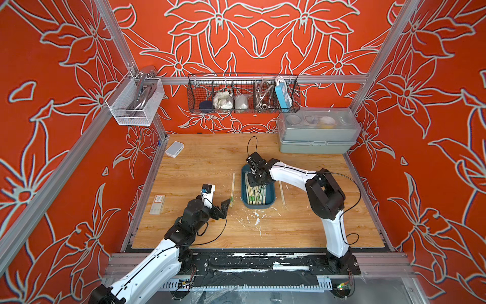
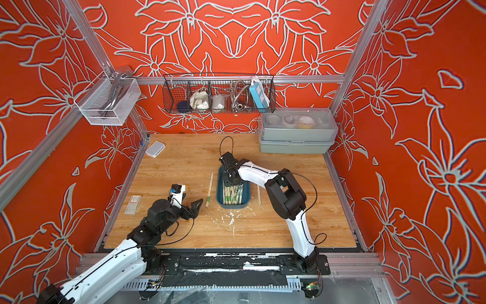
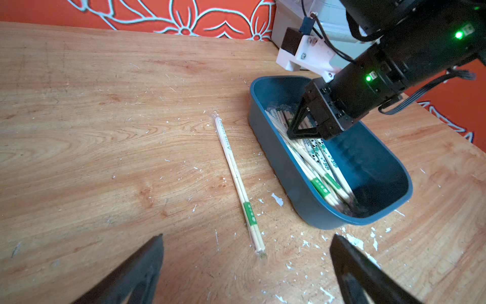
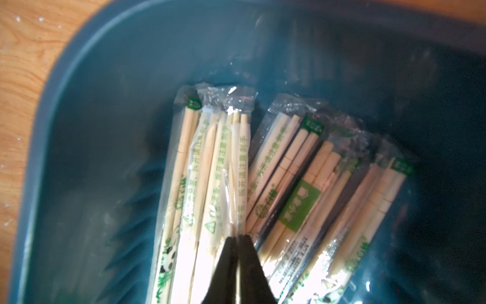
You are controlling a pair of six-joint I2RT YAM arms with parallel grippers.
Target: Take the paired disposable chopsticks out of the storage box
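The blue storage box (image 1: 274,198) stands mid-table, holding several wrapped chopstick pairs (image 4: 197,167). My right gripper is down inside it, shut, its tips on or just over the wrappers; whether film is caught between them cannot be told. In the left wrist view, the right fingers (image 3: 305,132) sit among the chopsticks. One wrapped pair (image 3: 237,177) lies on the table left of the box, and another pair (image 1: 282,194) lies to its right. My left gripper is open and empty, just short of the left pair.
White scraps (image 1: 256,220) litter the table in front of the box. A lidded grey container (image 1: 319,147) stands at the back right, below the wire basket (image 1: 200,107). A white small box (image 1: 174,149) and a flat pale item (image 1: 157,204) lie left. The back-left table is clear except for the small white box.
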